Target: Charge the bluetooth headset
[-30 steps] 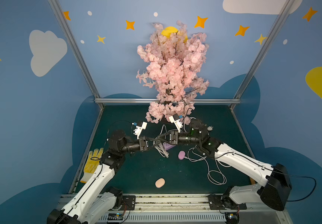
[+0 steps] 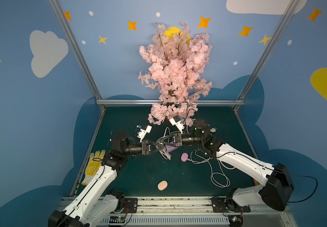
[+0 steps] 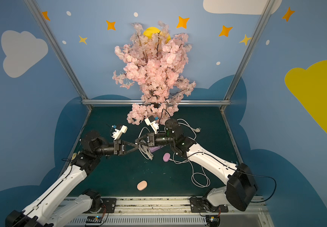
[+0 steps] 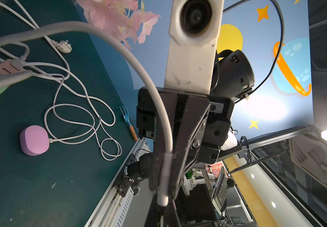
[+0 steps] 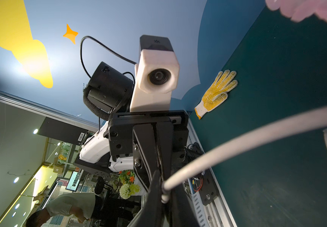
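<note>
A white charging cable point(image 4: 148, 77) arches up to the meeting point of my two grippers above the middle of the table. My right gripper is shut on the cable near its connector end. My left gripper is shut, its fingertips close against the right one's; whether it pinches the connector tip point(image 4: 163, 198) is unclear. A peach headset case point(image 2: 162, 185) lies apart near the front edge. To the right of centre, a purple headset case point(image 2: 184, 157) has a white cable attached. Under the grippers, a power strip point(image 2: 172, 147) is partly hidden.
A bundled cable point(image 2: 164, 151) lies beneath the grippers, and a loose cable point(image 2: 219, 180) loops on the right. The yellow glove point(image 2: 93, 166) rests at the left edge; pink blossoms point(image 2: 176, 71) stand at the back. Around the peach case the table is clear.
Both grippers have shifted only slightly, the left a little to the right and the right a little to the left, their tips still together. The cases have not moved.
</note>
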